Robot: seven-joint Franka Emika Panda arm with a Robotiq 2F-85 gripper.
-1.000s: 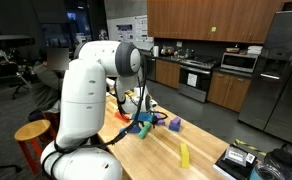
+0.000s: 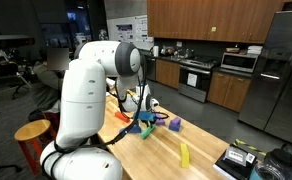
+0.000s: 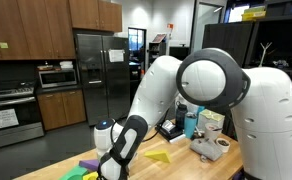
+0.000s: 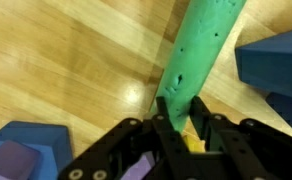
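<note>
A long green block (image 4: 201,45) runs from the gripper up to the top right of the wrist view. My gripper is shut on its near end, with one fingertip on either side. Exterior view 1 shows the gripper (image 2: 144,119) low among the blocks on the table, where its fingers are hard to make out. Whether the green block touches the table cannot be told. In exterior view 2 the gripper is mostly hidden at the bottom edge.
Dark blue blocks (image 4: 273,62) lie close on the right in the wrist view. At lower left are a blue block (image 4: 52,143) and a purple block (image 4: 11,160). A yellow block (image 2: 184,155) stands apart on the table, with bare wood around it.
Over the last second, the green by the gripper in exterior view 1 has shifted slightly. The arm stays in nearly the same pose.
</note>
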